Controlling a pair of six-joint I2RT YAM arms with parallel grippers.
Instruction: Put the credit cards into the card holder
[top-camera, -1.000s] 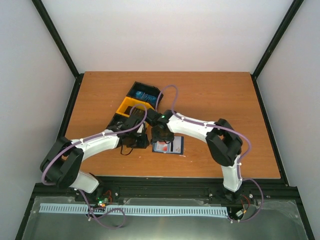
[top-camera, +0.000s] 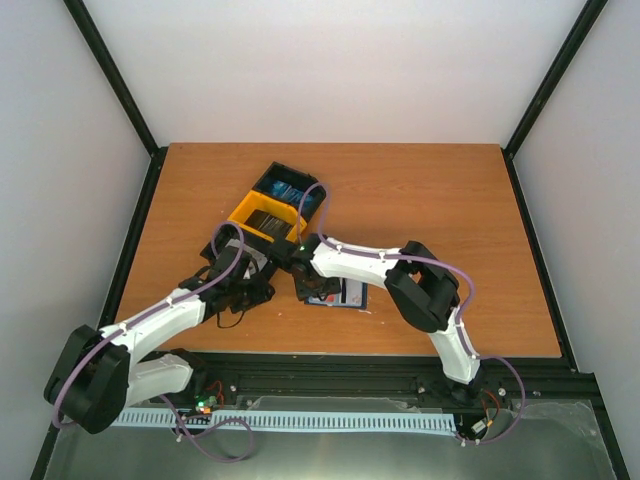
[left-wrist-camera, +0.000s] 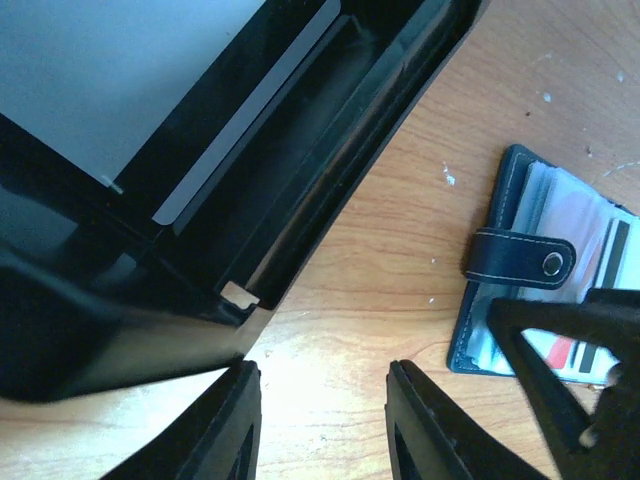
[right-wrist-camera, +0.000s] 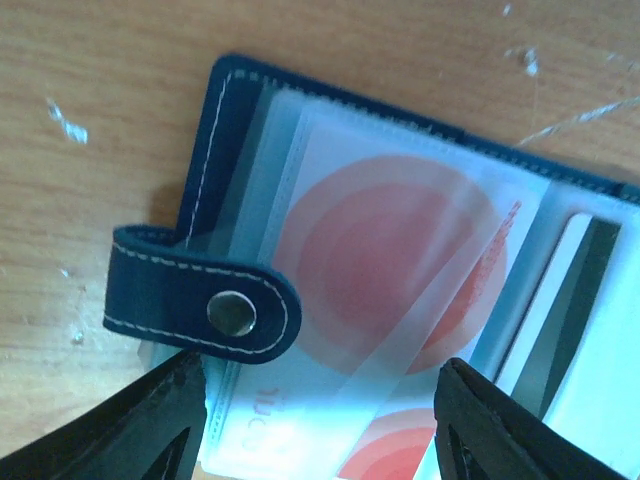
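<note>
A navy card holder (right-wrist-camera: 200, 315) with a snap strap and clear sleeves lies on the table; its sleeves show pale cards with red circles. My right gripper is open low over it, fingers either side of the sleeves. My left gripper stands part open beside a black compartment (left-wrist-camera: 300, 220) holding a pale card-like sheet (left-wrist-camera: 120, 70), with only bare wood visible between its fingers. In the top view both wrists hide much of the holder and the compartment.
An orange bin (top-camera: 240, 214) and a black bin (top-camera: 310, 210) with blue items stand behind the arms. The table's right side (top-camera: 470, 210) is clear.
Over the last second my left arm has pulled back toward the front left. My right arm has shifted slightly left and toward the front, over the holder.
</note>
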